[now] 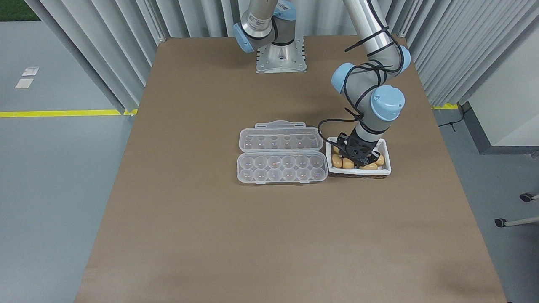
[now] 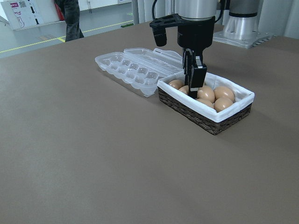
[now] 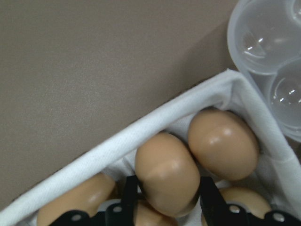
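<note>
My gripper is down in the cloth-lined basket of brown eggs, its fingers either side of an egg; whether they grip it I cannot tell. Other eggs lie around it. An open, clear plastic egg carton with empty cups sits just left of the basket in the front view, and its cups border the basket in the wrist view.
Most of the brown table is bare. The base of my own arm stands at the back, with grey curtains behind it.
</note>
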